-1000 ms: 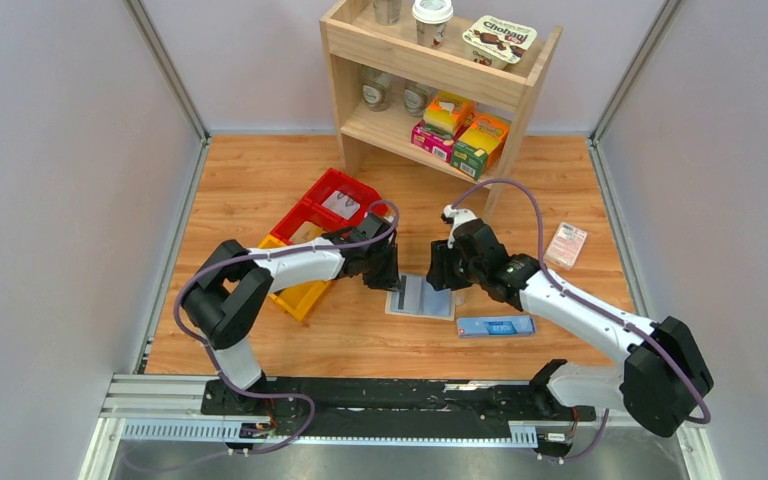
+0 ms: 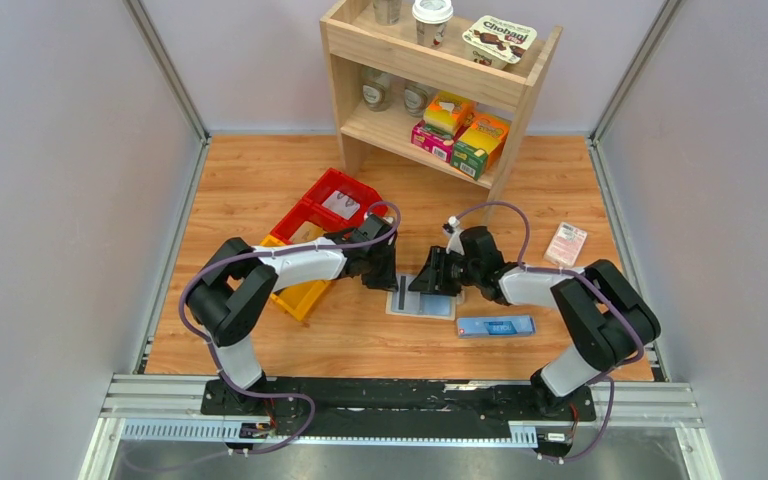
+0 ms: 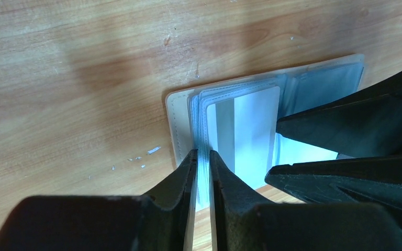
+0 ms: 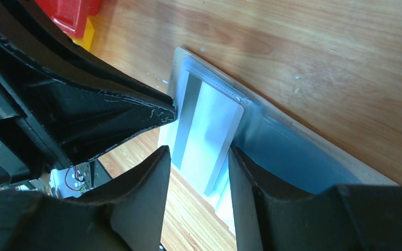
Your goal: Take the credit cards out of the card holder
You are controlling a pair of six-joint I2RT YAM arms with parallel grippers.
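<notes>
The card holder lies open on the wooden table between the two arms, its clear bluish sleeves facing up. A white card with a grey stripe sits in the topmost sleeve on the left side. My left gripper is shut on the layered left edge of those sleeves. From the right, my right gripper reaches over the holder, its fingers parted above the card's inner edge with nothing held between them. The right gripper's fingers cover part of the holder in the left wrist view.
A blue box lies just right of the holder. Red and yellow bins stand behind the left arm. A pale pack is at the far right, a wooden shelf at the back. Front table space is clear.
My right gripper has moved left over the holder, with its arm's elbow drawing in to the left. The left gripper has barely shifted at the holder's left edge.
</notes>
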